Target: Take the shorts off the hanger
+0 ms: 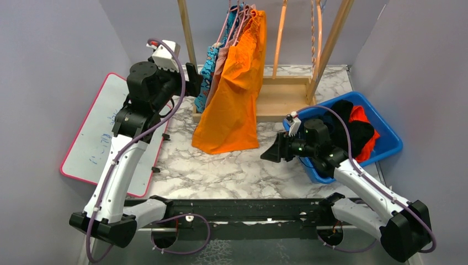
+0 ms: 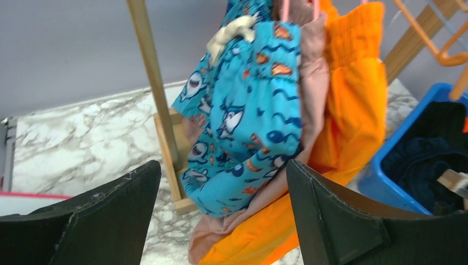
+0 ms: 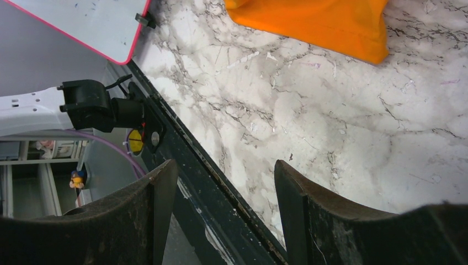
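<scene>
Blue patterned shorts [image 2: 232, 105] hang at the left end of the row, their pale waist knot near the top in the left wrist view. Behind them come a pink garment [image 2: 313, 83] and an orange one [image 1: 234, 91], all on pink hangers [image 1: 241, 25]. My left gripper [image 1: 194, 83] is just left of the blue shorts; its fingers [image 2: 118, 212] are partly open, with no cloth gripped. Low over the table, to the left of the blue bin, my right gripper [image 1: 270, 154] is open and empty, its fingers [image 3: 301, 193] apart above bare marble.
Wooden posts [image 1: 187, 33] and a wooden tray [image 1: 281, 99] frame the rack. Empty hangers [image 1: 281, 36] dangle at the right. A blue bin [image 1: 394, 141] holds dark and red cloth. The whiteboard [image 1: 94, 138] lies left; the front-middle table is clear.
</scene>
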